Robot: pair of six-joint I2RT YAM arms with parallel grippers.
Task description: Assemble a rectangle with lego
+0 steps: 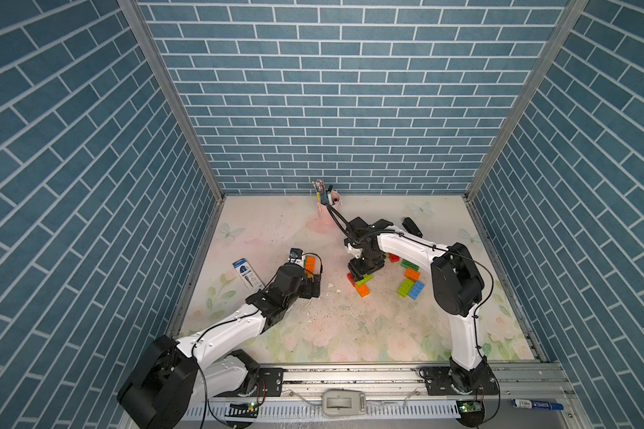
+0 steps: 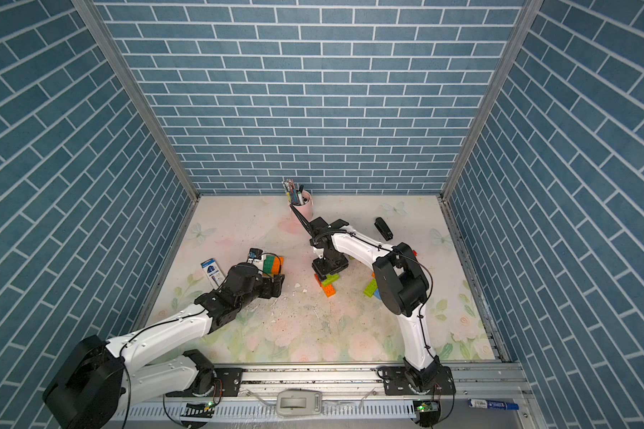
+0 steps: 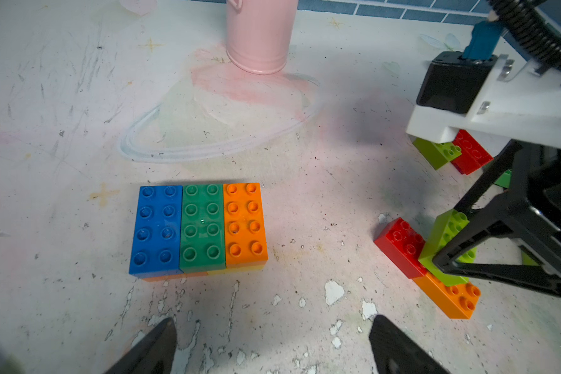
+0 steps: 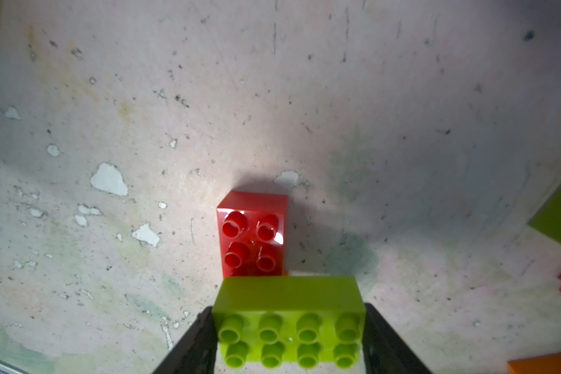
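In the left wrist view, blue, green and orange bricks lie side by side as one flat block (image 3: 199, 227), with orange and yellow showing beneath. My left gripper is open in front of this block, nothing between its fingers. My right gripper is shut on a lime green brick (image 4: 290, 293), its fingers at the brick's two short ends. Below the lime brick lie a red brick (image 3: 402, 246) and an orange brick (image 3: 450, 296), end to end. Whether the lime brick touches them I cannot tell.
Loose bricks lie right of the right gripper, among them a lime brick (image 1: 405, 287), a blue brick (image 1: 416, 289) and an orange brick (image 1: 412, 274). A pink pen cup (image 3: 261, 34) stands at the back. A white package (image 1: 247, 274) lies at left. The front middle is clear.
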